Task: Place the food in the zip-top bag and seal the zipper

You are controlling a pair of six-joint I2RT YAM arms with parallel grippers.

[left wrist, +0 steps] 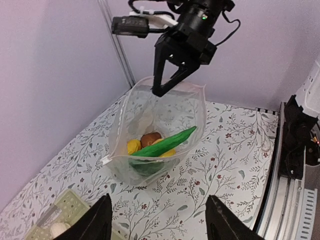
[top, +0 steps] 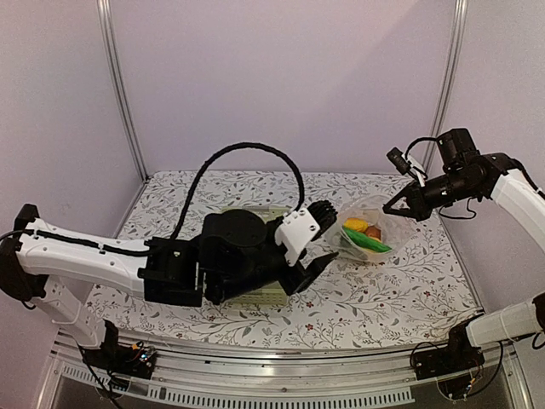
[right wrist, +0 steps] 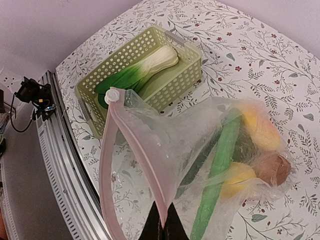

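The clear zip top bag [top: 372, 210] stands on the table at the right, its mouth spread apart in the left wrist view. Inside it lie a long green vegetable [left wrist: 162, 144], yellow pieces [left wrist: 133, 146] and a brown round one [left wrist: 150, 139]. My right gripper is shut on the bag's pinkish rim [right wrist: 142, 150]. To the left of the bag, my left gripper is open, with nothing between its fingers. A leafy green-and-white vegetable [right wrist: 145, 70] lies in the pale green basket [right wrist: 181, 80].
The left arm hides most of the basket in the top view. A white slider [right wrist: 112, 95] sits at one corner of the bag's rim. Patterned table surface [top: 400, 298] is free in front of the bag, up to the metal front rail [top: 281, 366].
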